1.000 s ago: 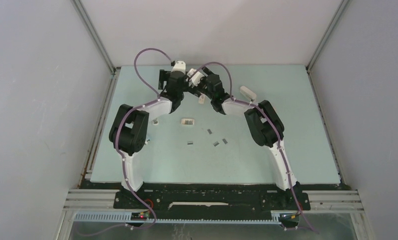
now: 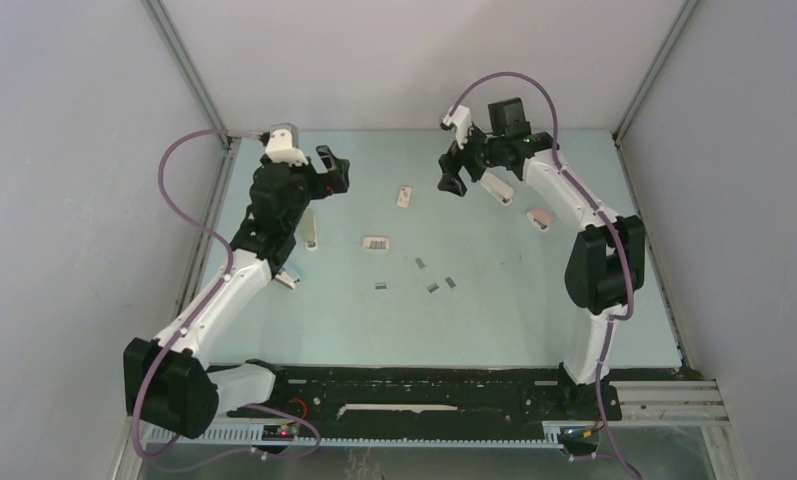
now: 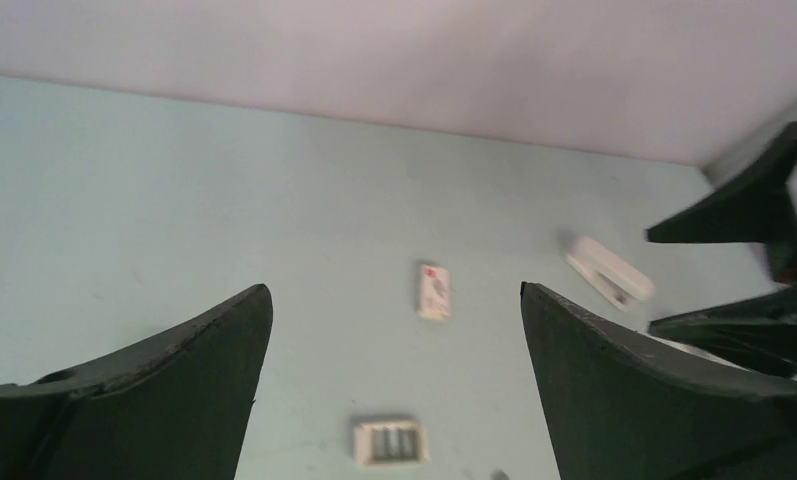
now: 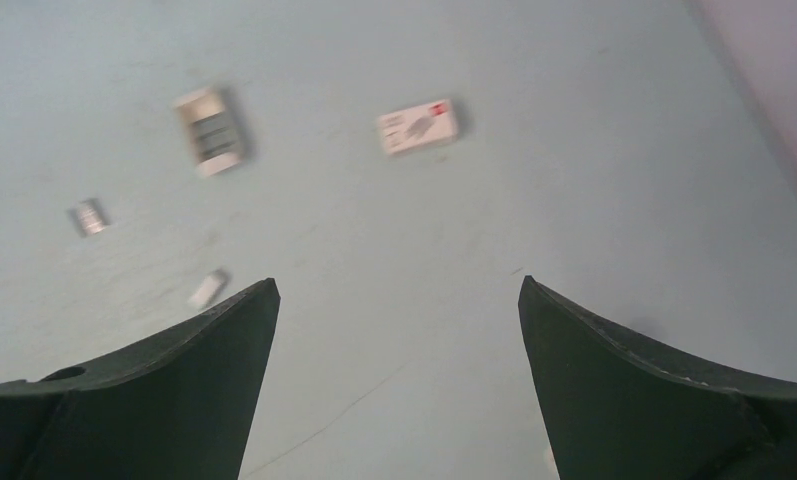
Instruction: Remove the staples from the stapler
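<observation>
Both grippers are raised over the table and open, with nothing between their fingers: my left gripper (image 2: 332,172) at the upper left, my right gripper (image 2: 452,172) at the upper right. Long pale items, possibly staplers, lie under or beside the arms: two (image 2: 286,278) on the left, one (image 2: 497,188) and a pink-topped one (image 2: 538,219) on the right. A pale box with grey strips inside (image 2: 375,243) lies mid-table, below a small white-and-red box (image 2: 404,196). Several small grey pieces (image 2: 433,287) lie loose toward the front. The wrist views are blurred.
The pale table (image 2: 474,330) is otherwise clear along its front and at the back centre. Walls and rails bound it at the back and on both sides.
The two grippers, close together at the back centre earlier, have moved apart: the left arm leftward and down, the right arm rightward. The pink-topped item at the right has come into view.
</observation>
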